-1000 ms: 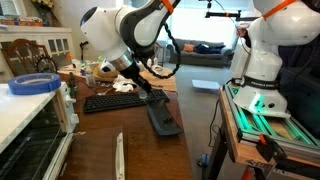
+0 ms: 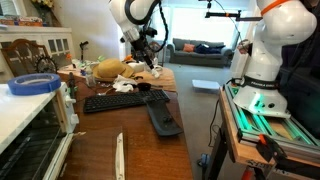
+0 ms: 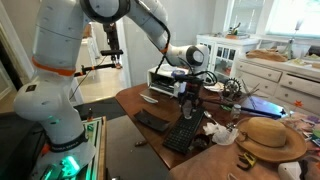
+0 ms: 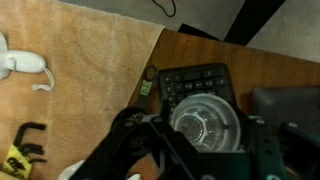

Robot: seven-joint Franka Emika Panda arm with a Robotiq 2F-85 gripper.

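A clear, round-rimmed cup (image 4: 205, 122) sits between the fingers of my gripper, which is shut on it; its open mouth shows in the wrist view. In exterior view 1 the gripper (image 2: 152, 62) hangs above the far side of the table, past the black keyboard (image 2: 115, 101). From exterior view 2 the gripper (image 3: 187, 98) appears over the keyboard (image 3: 184, 132), and the cup is hard to make out there. Part of the keyboard (image 4: 195, 78) lies below the cup in the wrist view.
A black tray (image 2: 163, 119) lies at the table's near right edge. A tan cloth (image 4: 75, 60) bears a white object (image 4: 22, 62) and a set of black hex keys in a yellow holder. A brown hat (image 3: 268, 131) and a blue roll (image 2: 35, 84) also lie around. Bare wood shows in front.
My gripper has moved away from exterior view 1, toward the far side of the table, and appears higher and slightly right. The keyboard and tray have stayed put.
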